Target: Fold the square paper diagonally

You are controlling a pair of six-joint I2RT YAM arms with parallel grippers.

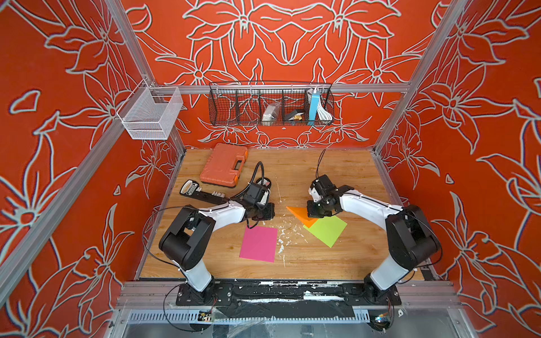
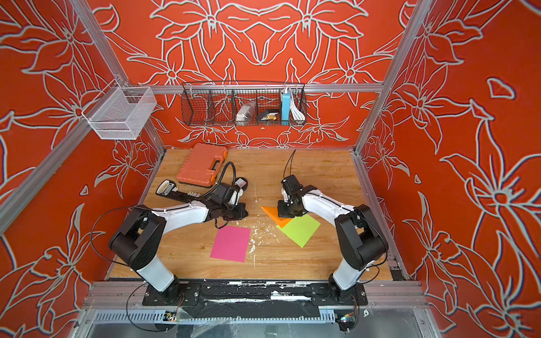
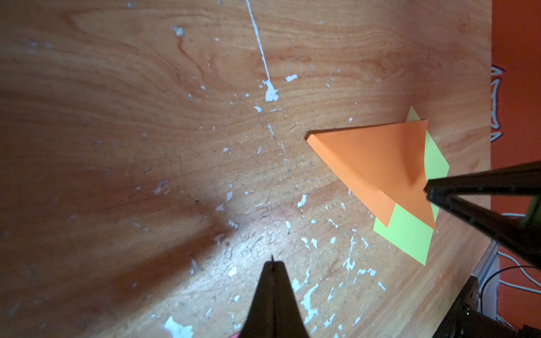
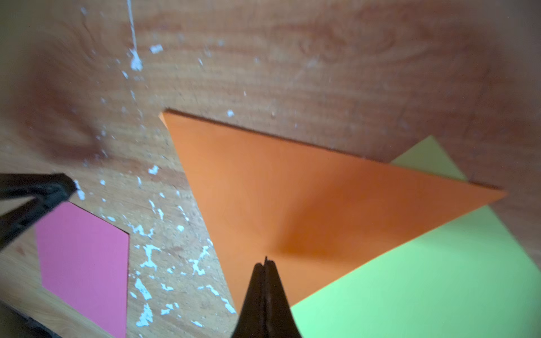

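An orange paper (image 4: 315, 202), folded into a triangle, lies partly over a green square sheet (image 1: 326, 231) at the centre right of the table. In the left wrist view a narrow second edge shows along its near side. A pink square (image 1: 258, 244) lies flat at the front left. My right gripper is shut, poised above the orange triangle with nothing seen between its fingers. My left gripper is shut over bare wood left of the orange paper, behind the pink square, with nothing seen between its fingers.
An orange case (image 1: 222, 164) and a dark strip-shaped item (image 2: 175, 192) lie at the back left. A wire basket (image 1: 236, 107) hangs on the back wall, a white one (image 1: 147, 118) on the left. Paint flecks mark the middle. The back right is clear.
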